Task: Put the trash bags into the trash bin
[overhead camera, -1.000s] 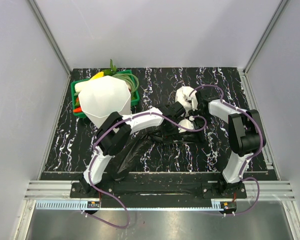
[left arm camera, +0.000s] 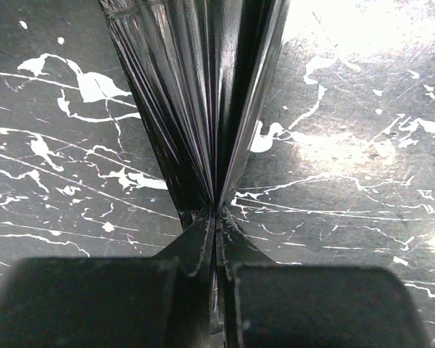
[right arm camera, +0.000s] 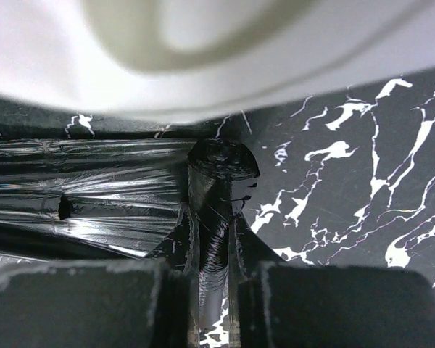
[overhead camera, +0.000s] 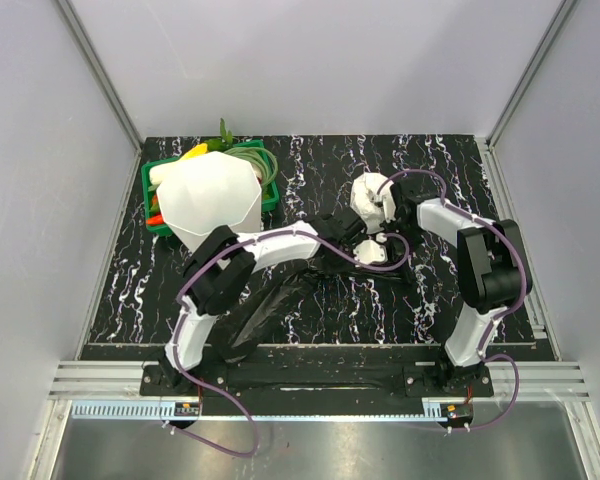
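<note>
A long black trash bag lies stretched over the marble table between the grippers. In the left wrist view its pleated plastic narrows into my left gripper, which is shut on it. My right gripper is shut on a rolled end of the bag, with flatter plastic extending leftward. The top view shows both arms over the bag, their fingertips largely hidden.
A white container stands at the left beside or on a green basket with vegetables. Another white object sits behind the grippers. Walls bound both sides and the back; the back middle is fairly clear.
My left arm has shifted slightly toward the front left, and the bag between the grippers has changed shape a little. The right arm looks almost unchanged.
</note>
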